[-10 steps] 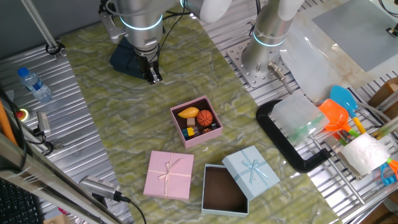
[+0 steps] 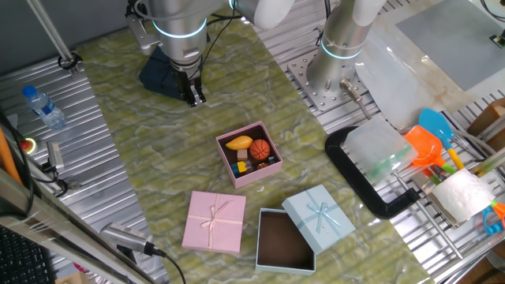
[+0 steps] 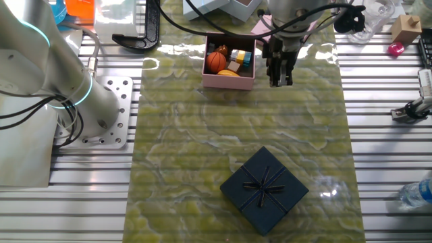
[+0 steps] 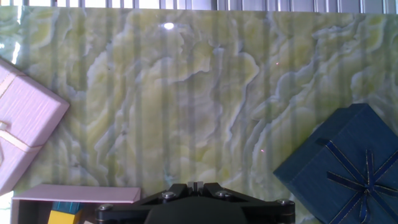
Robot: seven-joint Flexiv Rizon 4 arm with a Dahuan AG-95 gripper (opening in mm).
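Note:
My gripper (image 2: 196,102) hangs above the green marbled mat, between the dark blue box and the open pink box. In the wrist view its fingertips (image 4: 196,186) meet, with nothing showing between them. The pink box (image 2: 266,178) holds a yellow fruit-like toy (image 2: 239,143), a small basketball (image 2: 259,149) and several small blocks. Its pink lid (image 2: 214,222), tied with a bow, lies flat nearby. An open light-blue box (image 2: 286,241) looks empty, and its bowed lid (image 2: 319,218) leans on one edge of it. The dark blue box (image 3: 264,191) is closed, a ribbon bow on top.
A black clamp-like frame (image 2: 368,184) and a translucent container (image 2: 379,150) stand along the mat's edge by the robot base (image 2: 326,79). Orange and blue toy tools lie beyond. A water bottle (image 2: 43,107) is off the opposite edge. Much of the mat's middle is bare.

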